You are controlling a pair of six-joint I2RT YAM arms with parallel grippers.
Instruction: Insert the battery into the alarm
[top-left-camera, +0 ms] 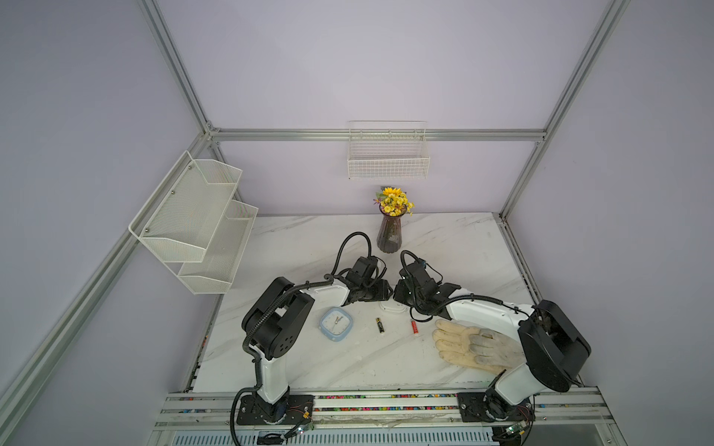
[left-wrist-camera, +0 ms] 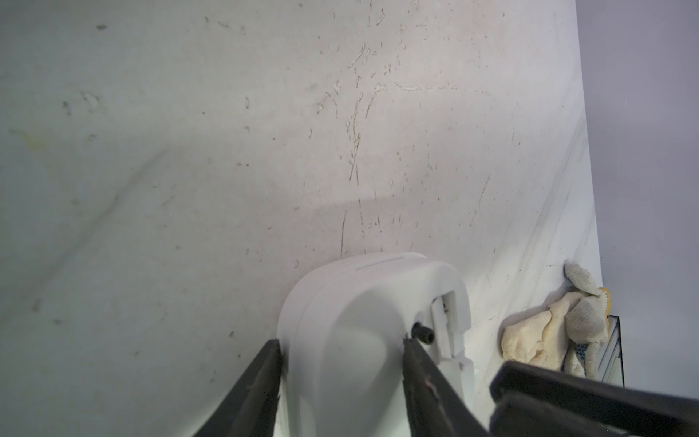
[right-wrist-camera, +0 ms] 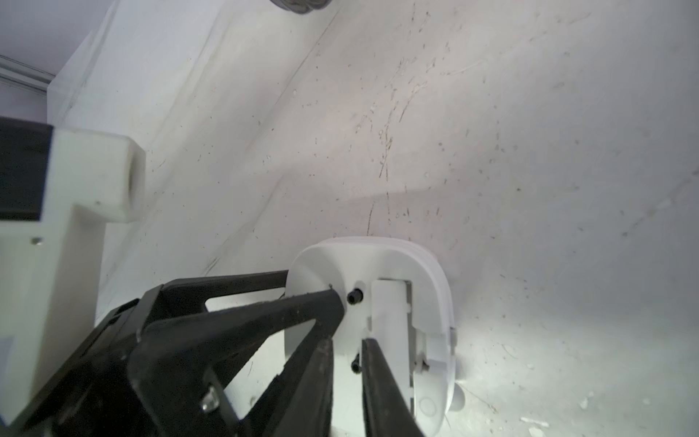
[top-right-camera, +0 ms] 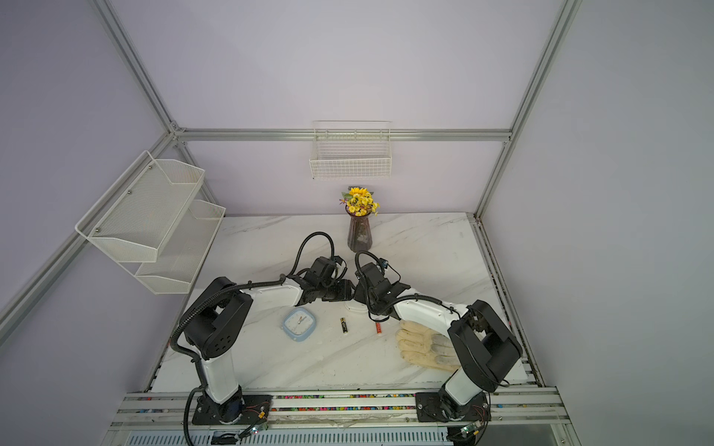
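A white alarm point(left-wrist-camera: 356, 327) is gripped at its rounded end by my left gripper, which is shut on it. Its back face, with a pale panel and dark posts, shows in the right wrist view point(right-wrist-camera: 389, 320). My right gripper is shut over that face, beside the panel, with nothing visible between its fingers. In front of both grippers on the table lie a black-and-gold battery point(top-left-camera: 380, 325) and a red battery point(top-left-camera: 414, 327).
A blue square clock point(top-left-camera: 336, 324) lies left of the batteries, beige gloves point(top-left-camera: 468, 345) at the right. A vase of yellow flowers point(top-left-camera: 389, 226) stands behind the grippers. Wire baskets point(top-left-camera: 386, 156) hang on the walls. The back of the table is mostly clear.
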